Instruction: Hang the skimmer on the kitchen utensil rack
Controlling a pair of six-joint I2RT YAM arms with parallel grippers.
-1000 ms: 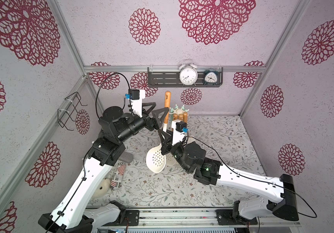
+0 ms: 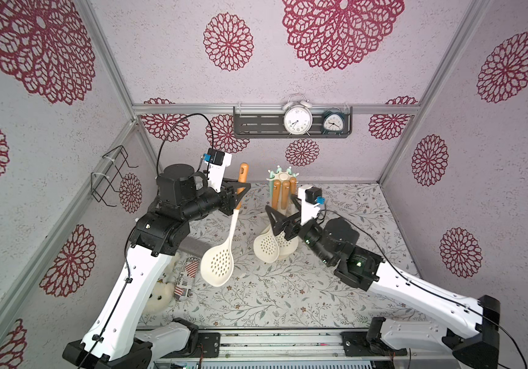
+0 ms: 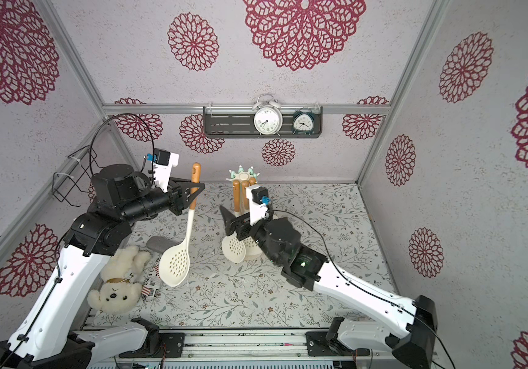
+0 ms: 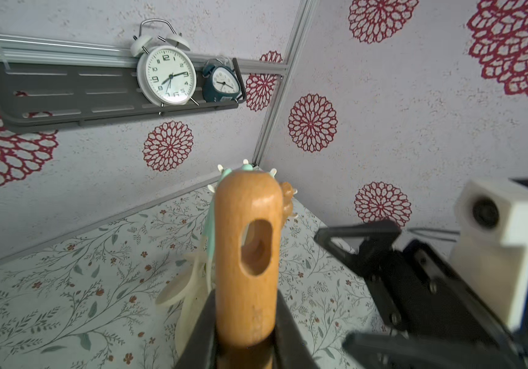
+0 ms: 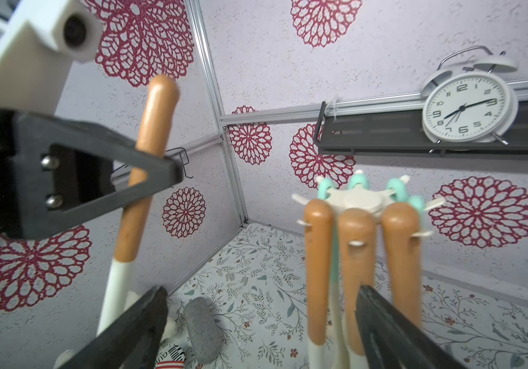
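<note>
My left gripper (image 2: 241, 188) is shut on the wooden handle of the skimmer (image 2: 218, 263), which hangs in the air, its white perforated bowl low and its handle end up. In the left wrist view the handle's hole (image 4: 256, 247) faces the camera. The utensil rack (image 2: 283, 176), with mint and white hooks, stands to the right of the skimmer. Several wooden-handled utensils (image 5: 318, 264) hang on its near side. In front of the rack my right gripper is open, its fingers spread with nothing gripped, apart from the skimmer.
Above the rack, a dark wall shelf (image 2: 261, 126) carries a white clock (image 2: 297, 120) and a teal clock (image 2: 333, 122). A wire basket (image 2: 109, 175) is on the left wall. Front left lie a teddy bear (image 3: 116, 295) and a packet (image 3: 152, 279). The table's right side is clear.
The left gripper closed on the skimmer handle and carried it left, away from the rack. The right gripper let go of the skimmer and moved right.
</note>
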